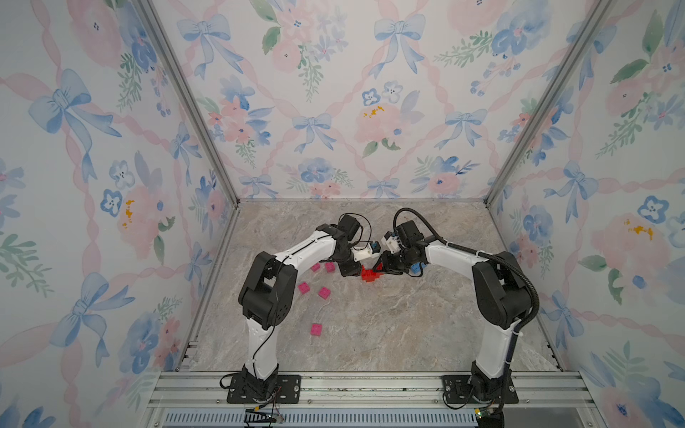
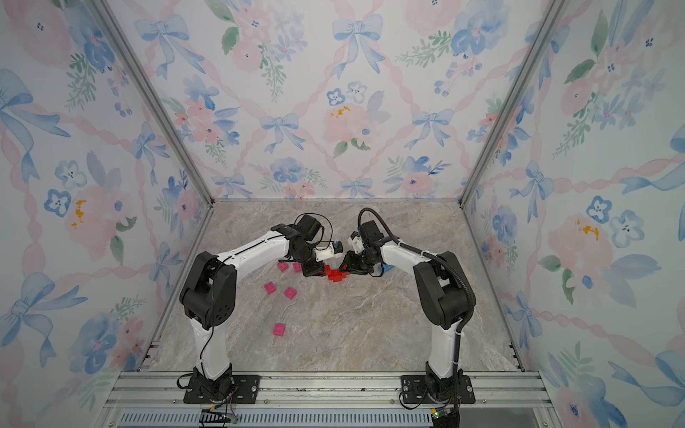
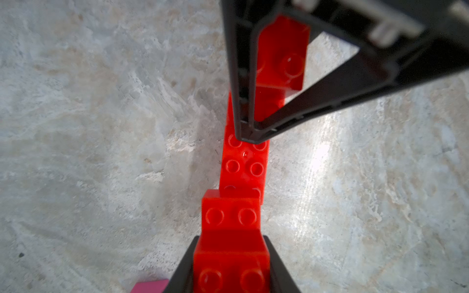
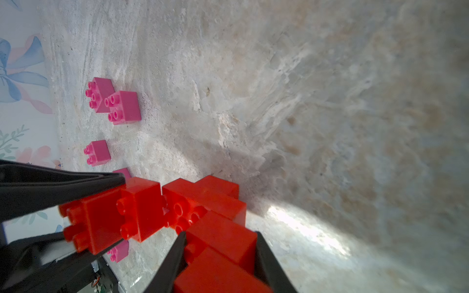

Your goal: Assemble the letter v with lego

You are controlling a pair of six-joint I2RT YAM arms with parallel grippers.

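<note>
Between the tips of my left gripper, stepped red bricks point(image 3: 231, 219) are clamped, studs showing. My right gripper is shut on the red brick point(image 4: 219, 239) at one end of a stepped red assembly, whose middle part point(image 4: 195, 197) extends toward the left gripper's bricks. From the left wrist, this assembly is a studded strip point(image 3: 244, 166) running up behind the right gripper's fingers point(image 3: 244, 97). The two red parts meet end to end or nearly so; whether they are joined I cannot tell. From above, both grippers hide most of the red bricks point(image 1: 369, 275).
Several pink bricks lie scattered on the marbled table to the left, one nearer the front, a pink brick point(image 1: 316, 329). A blue piece point(image 1: 416, 269) lies partly hidden beside the right gripper. The front middle of the table is clear.
</note>
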